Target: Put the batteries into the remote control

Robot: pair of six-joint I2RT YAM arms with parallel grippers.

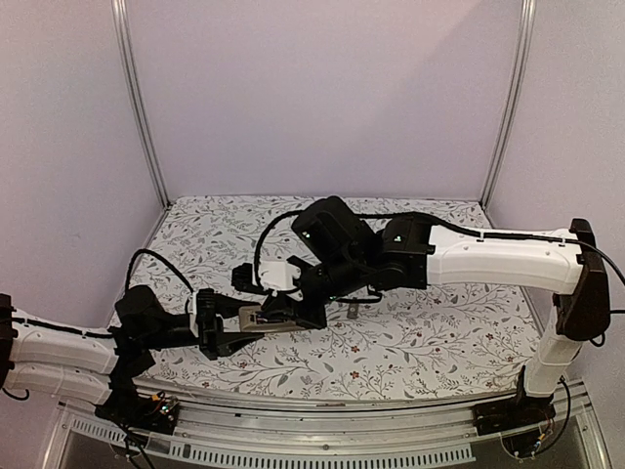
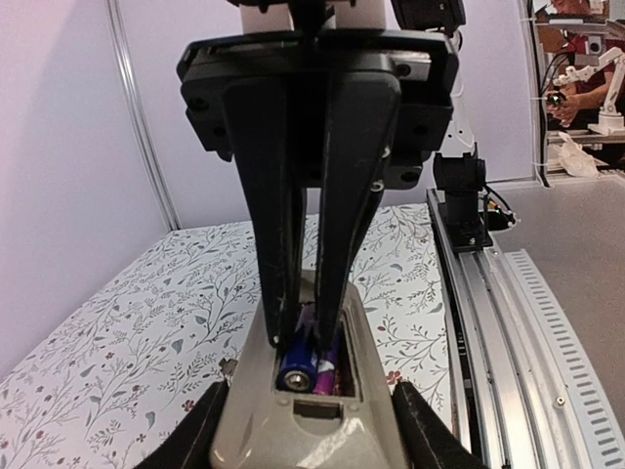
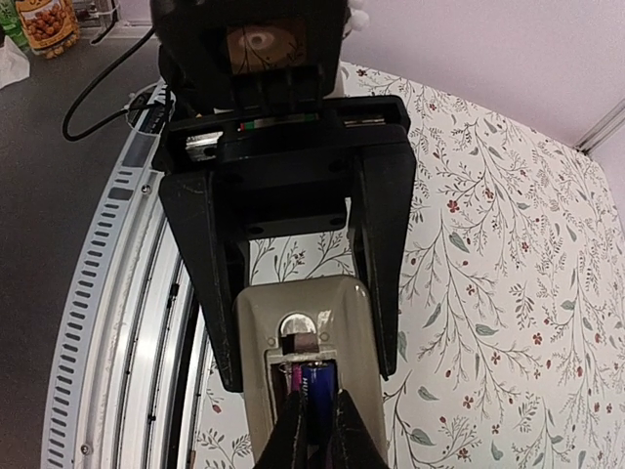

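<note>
The grey remote control is clamped in my left gripper, its battery bay facing up. Inside the bay lie a blue battery and a purple battery, side by side. My right gripper reaches down over the bay, its fingers parted by a narrow gap. The blue battery shows close under and between those fingertips; whether they touch it I cannot tell. In the right wrist view, the left gripper's fingers straddle the remote. The far part of the bay is hidden behind the right fingers.
A small grey-brown piece lies on the flower-patterned table, right of the right gripper. Much of the table is bare. A metal rail runs along the front edge.
</note>
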